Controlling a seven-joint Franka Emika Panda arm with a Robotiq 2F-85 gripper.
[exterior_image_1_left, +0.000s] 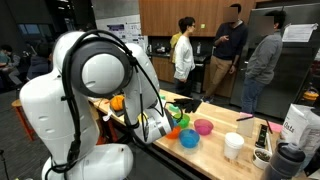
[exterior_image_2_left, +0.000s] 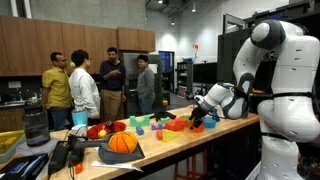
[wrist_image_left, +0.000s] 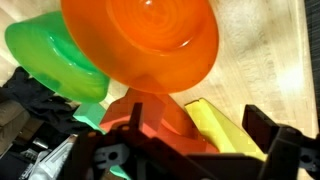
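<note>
In the wrist view my open gripper has a red block (wrist_image_left: 150, 112) and a yellow block (wrist_image_left: 224, 127) in the space ahead of and between its fingers. I cannot tell how high it is above them. Just beyond the blocks lies an orange bowl (wrist_image_left: 145, 35), with a green bowl (wrist_image_left: 50, 50) beside it, partly cut off by the frame edge. From the first exterior view, the arm reaches down to the table, and a blue bowl (exterior_image_1_left: 190, 138) and a pink bowl (exterior_image_1_left: 204, 127) stand close by its gripper.
A white cup (exterior_image_1_left: 233, 146) and dark tumblers (exterior_image_1_left: 287, 160) stand at the table's near right side. An orange ball-like object (exterior_image_2_left: 123, 142) rests in a dark basket toward the other end. People stand behind the table. Bare wood shows right of the orange bowl.
</note>
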